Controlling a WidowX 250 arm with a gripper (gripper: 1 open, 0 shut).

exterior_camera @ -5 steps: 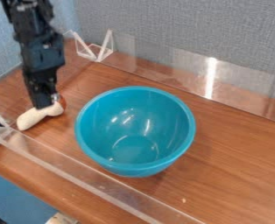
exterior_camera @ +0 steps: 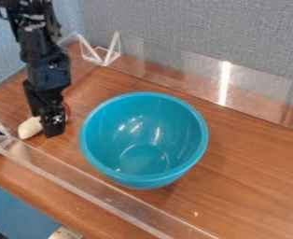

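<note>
A black robot arm reaches in from the upper left, and its gripper (exterior_camera: 49, 119) is down at table level over a pale, elongated object (exterior_camera: 30, 128), which it partly hides. A small red bit shows at the gripper's right side. Whether the fingers hold the object cannot be seen clearly. To the right, a large turquoise bowl (exterior_camera: 146, 159) stands on the wooden table, empty.
Clear panels edge the table along the back and the front left. A white wire frame (exterior_camera: 97, 54) stands at the back left. The wooden surface (exterior_camera: 243, 187) right of the bowl is free.
The arm and gripper have come down onto the pale object, covering more of it. The bowl has not moved.
</note>
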